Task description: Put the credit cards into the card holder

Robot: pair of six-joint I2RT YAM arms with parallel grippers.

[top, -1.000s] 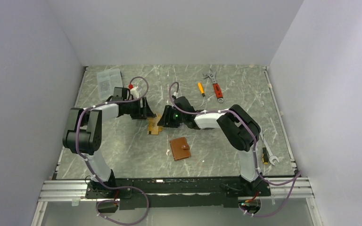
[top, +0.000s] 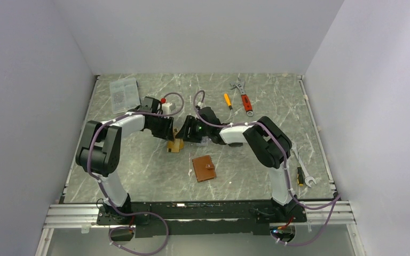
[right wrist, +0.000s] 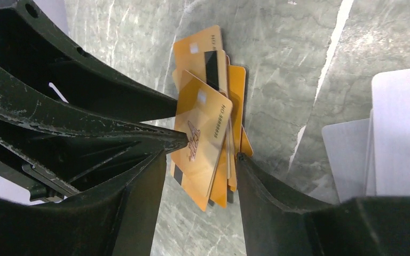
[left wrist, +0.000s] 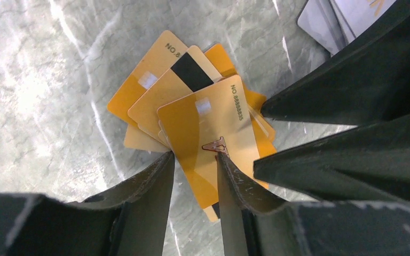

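Note:
A fanned pile of gold cards (top: pixel 174 146) lies between the two grippers. The top gold card (left wrist: pixel 211 128) is tilted up from the pile. My left gripper is shut on its edge; in the right wrist view one finger (right wrist: pixel 165 137) crosses the card's face and the other passes behind. From the right side, my right gripper stands open over the pile, its fingertips on either side of the lower cards and apparently holding nothing. The brown card holder (top: pixel 204 168) lies closed towards the front.
White cards (right wrist: pixel 405 133) lie right of the gold pile. Behind are a clear plastic box (top: pixel 124 96), a yellow screwdriver (top: pixel 228 101) and a red-handled wrench (top: pixel 246 101). The front left table is bare.
My left gripper has moved right and forward, onto the gold cards' left edge. The right gripper has shifted slightly.

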